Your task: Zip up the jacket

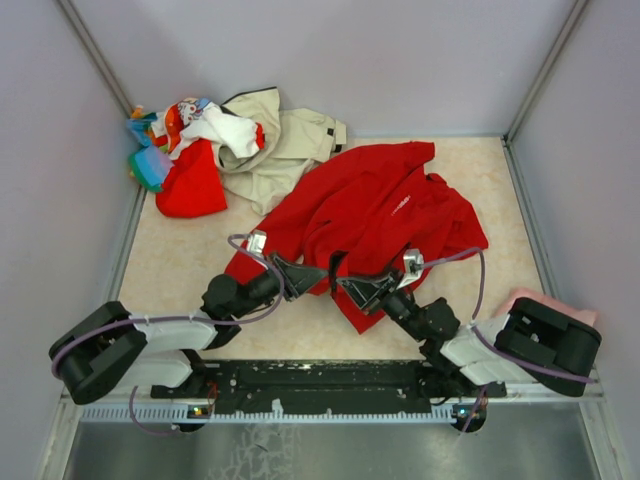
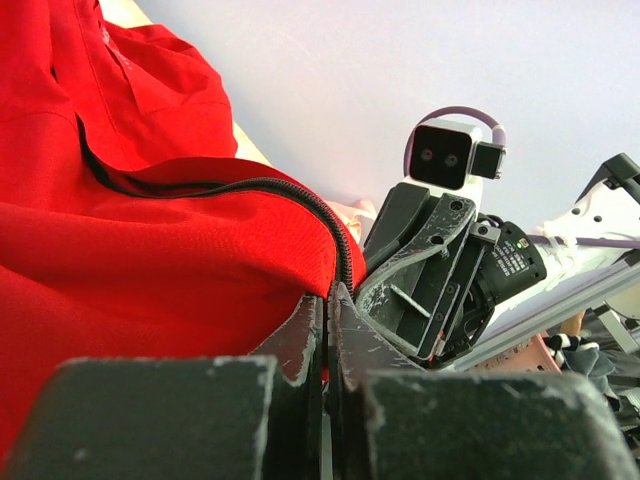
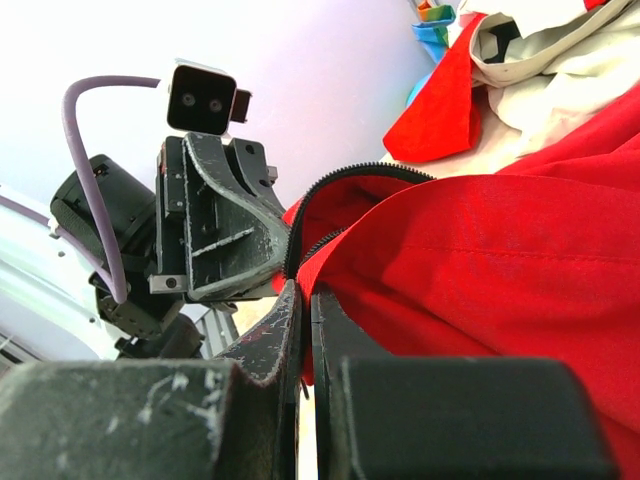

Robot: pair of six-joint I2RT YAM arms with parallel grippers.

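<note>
The red jacket [image 1: 380, 200] lies spread on the table, its black zipper [image 2: 250, 185] curving along the front edge. Both grippers meet at the front bottom of the jacket, close together. My left gripper is shut on the zipper edge, with tape and red fabric running into its fingertips. My right gripper is likewise shut on the zipper edge and red fabric, the zipper teeth [image 3: 310, 190] arching up from it. Whether a slider or pull tab is between the fingers cannot be seen.
A pile of beige, white, red and colourful cloth [image 1: 210, 150] lies at the back left. A pink item [image 1: 548, 305] sits at the right edge. Bare table [image 1: 180, 260] shows at left, and walls enclose the sides and back.
</note>
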